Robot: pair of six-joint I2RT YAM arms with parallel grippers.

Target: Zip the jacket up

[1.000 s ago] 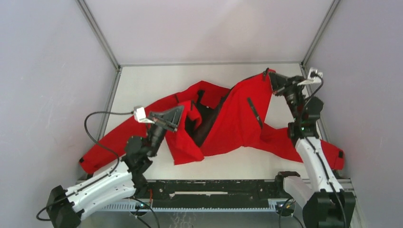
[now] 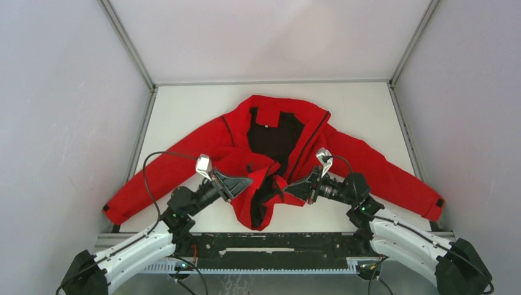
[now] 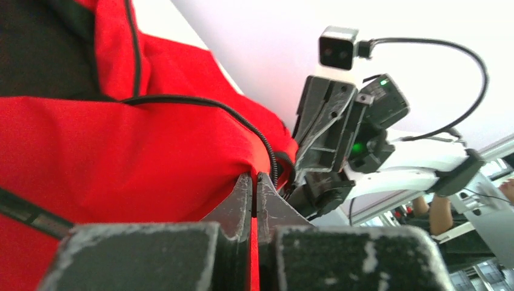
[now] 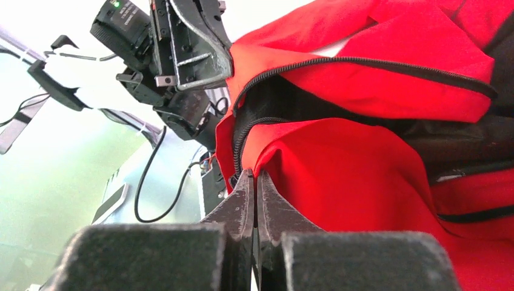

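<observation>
The red jacket (image 2: 215, 138) lies spread on the table, its front unjoined and the black lining (image 2: 273, 142) showing between the panels. Near its lower front, my left gripper (image 2: 252, 180) is shut on one panel's cloth; in the left wrist view, fabric bunches right at the fingertips (image 3: 241, 193). Facing it, my right gripper (image 2: 285, 190) is shut on the other panel, with a red fold rising from its tips in the right wrist view. Black zipper teeth (image 3: 251, 126) curve along an edge close to the left tips. More zipper tape (image 4: 388, 62) arcs across the right wrist view. I cannot make out the slider.
Both sleeves stretch outward, the left cuff (image 2: 113, 212) and right cuff (image 2: 435, 206) near the table's front corners. The white table (image 2: 184, 104) is bare behind the jacket. A dark rail (image 2: 276, 261) runs along the front, and pale walls enclose the sides.
The right gripper has swung from the far right back towards the front centre, and the left has come forward. The jacket's panels have been drawn forward, and the hem hangs nearer the table's front edge.
</observation>
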